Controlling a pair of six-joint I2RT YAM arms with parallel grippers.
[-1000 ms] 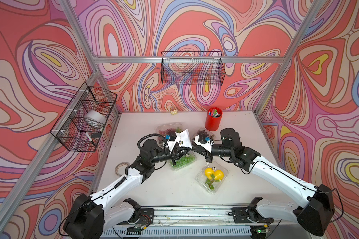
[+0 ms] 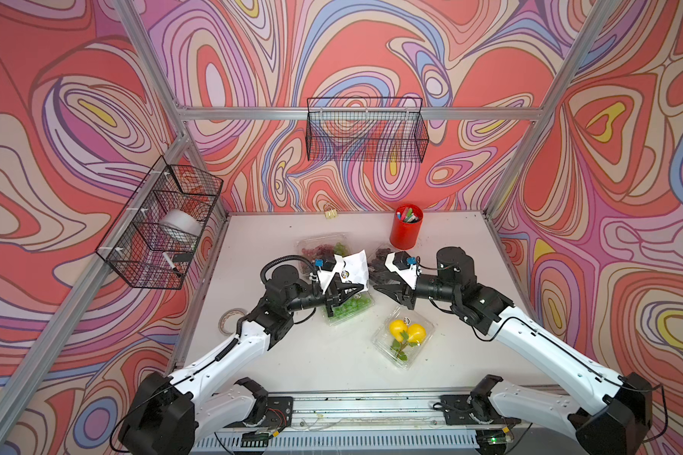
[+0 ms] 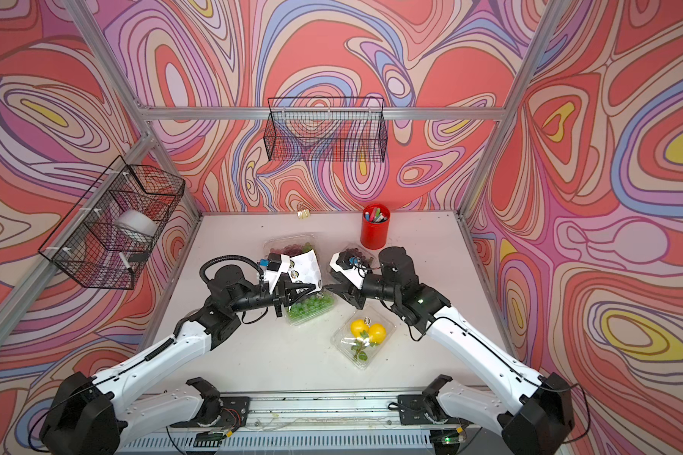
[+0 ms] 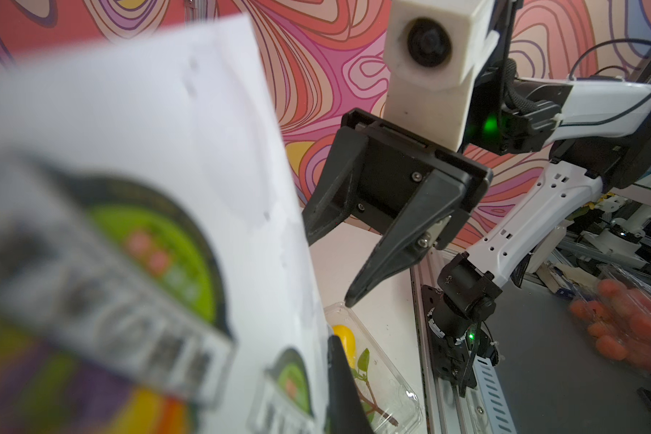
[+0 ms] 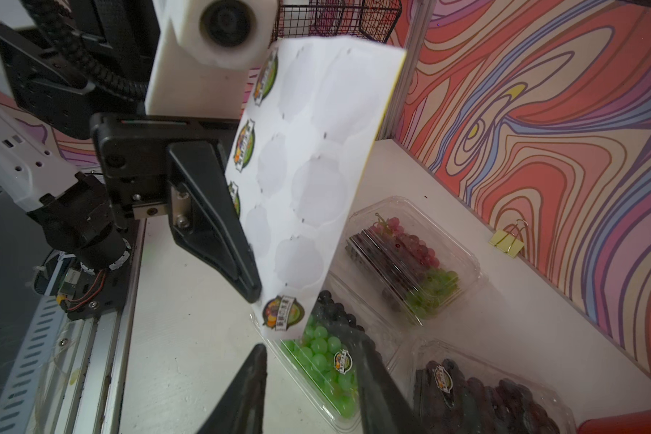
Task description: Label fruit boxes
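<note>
My left gripper [image 2: 347,294] is shut on a white sheet of round fruit labels [image 5: 303,166]; several spots on the sheet are bare and several labels remain at its edges. Facing it, my right gripper stands open, its fingers apart, with no label visible between them. Below the sheet lies the green grape box [image 5: 324,369], bearing a round label. The dark grape box [image 5: 477,398] carries one too. On the front table, the yellow fruit box [image 2: 403,337] also has a label. No label shows on the mixed grape box [image 5: 412,256].
A red cup of markers [image 2: 406,227] stands at the back right. A tape roll [image 2: 232,321] lies at the left edge, and a yellow binder clip [image 2: 331,214] sits by the back wall. The table's front left and right side are free.
My right gripper has drawn back to the right, widening the gap to the sheet. The left arm has hardly moved; its sheet has shifted slightly.
</note>
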